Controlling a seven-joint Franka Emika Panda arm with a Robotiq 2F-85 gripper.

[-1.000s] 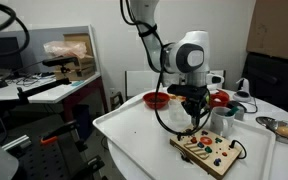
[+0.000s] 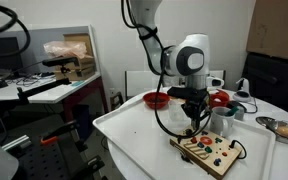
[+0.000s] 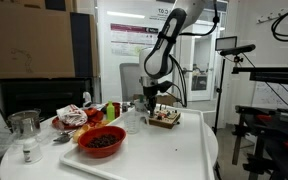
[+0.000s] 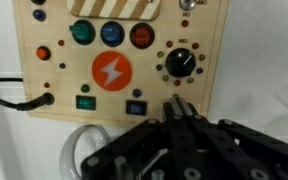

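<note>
A wooden switch board [image 2: 212,152] lies flat on the white table. My gripper is shut, its fingertips over one edge of the board in the wrist view, with nothing visible between them. Close ahead of the tips sits a black round knob [image 4: 180,62] with a white pointer line. An orange disc with a lightning bolt [image 4: 111,70] is to the left, and a black rocker switch [image 4: 136,107] is nearer. Green, blue and red buttons line the far part. Whether the tips touch the board cannot be told.
A black cable [image 4: 14,104] leaves the board's side. A white mug [image 2: 222,122] stands close behind the board, with red bowls and a clear container farther back. A metal bowl [image 2: 285,131] is at the right. The table's front left is bare.
</note>
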